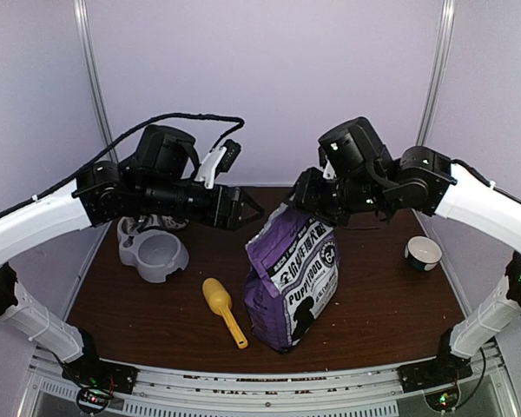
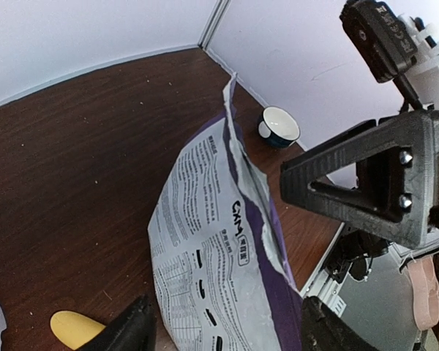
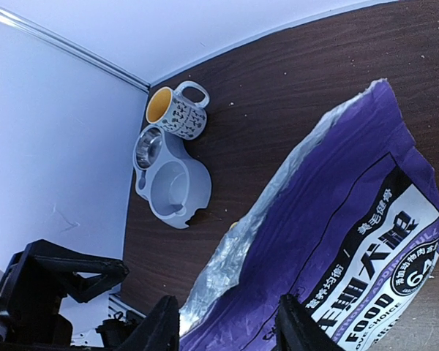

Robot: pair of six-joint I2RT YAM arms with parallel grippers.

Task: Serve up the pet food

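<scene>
A purple and white pet food bag (image 1: 291, 282) stands on the middle of the table, its crimped top edge running upright in the left wrist view. My right gripper (image 1: 301, 198) is at the bag's top, its fingers apart around or just over the edge; whether it touches is unclear. My left gripper (image 1: 247, 208) stands open, left of the bag's top, nothing between its fingers. A yellow scoop (image 1: 221, 304) lies left of the bag. A grey pet bowl holder (image 1: 156, 261) with a steel insert (image 3: 148, 150) stands at the back left.
A patterned mug (image 3: 186, 117) stands behind the bowl holder. A small dark-and-white bowl (image 1: 423, 253) sits at the right. The dark table (image 1: 130, 321) is clear at the front left. Walls enclose the back and sides.
</scene>
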